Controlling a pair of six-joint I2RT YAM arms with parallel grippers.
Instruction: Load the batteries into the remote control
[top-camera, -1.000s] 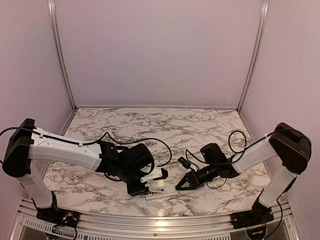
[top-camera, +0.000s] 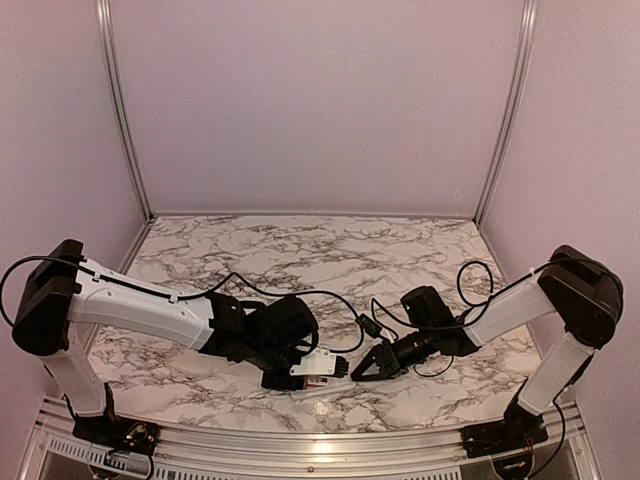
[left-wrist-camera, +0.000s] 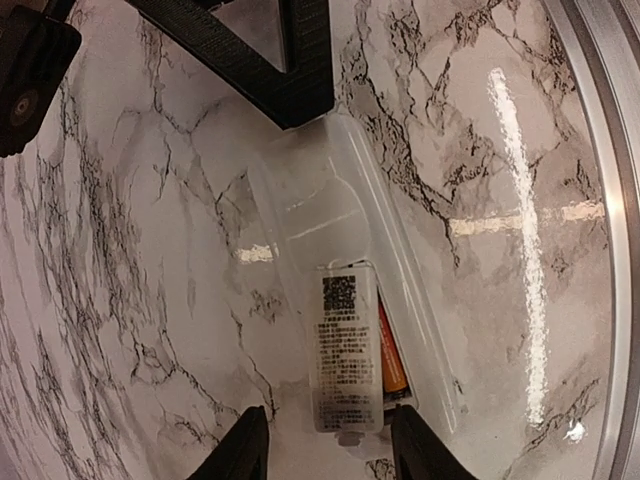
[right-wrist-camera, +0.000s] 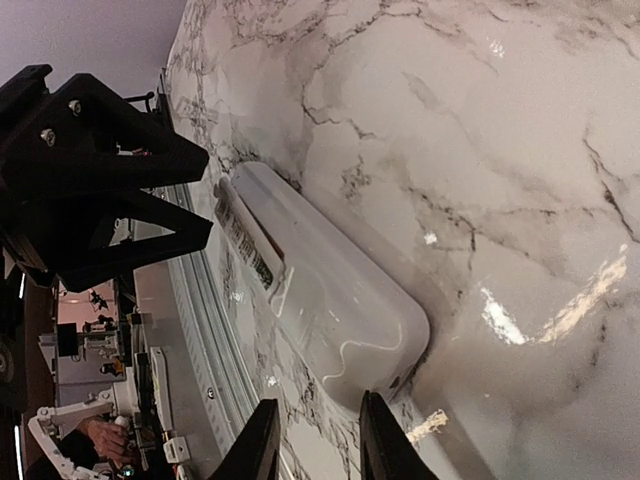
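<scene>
The translucent white remote (left-wrist-camera: 405, 320) lies on the marble table, its back cover (left-wrist-camera: 345, 350) with printed label resting askew over the battery bay, and an orange battery (left-wrist-camera: 393, 350) showing beside it. In the left wrist view my left gripper is over the cover's end, fingers apart on either side, nothing visibly held. My right gripper has its fingers apart at the remote's other end, near its corner in the right wrist view. In the top view both grippers meet low over the remote, largely hiding it.
The metal rail (top-camera: 310, 440) runs along the table's front edge, close to the remote. The marble surface (top-camera: 310, 250) behind the arms is clear.
My left arm has shifted slightly right and toward the front over the remote, covering more of it in the top view. The right arm looks unchanged.
</scene>
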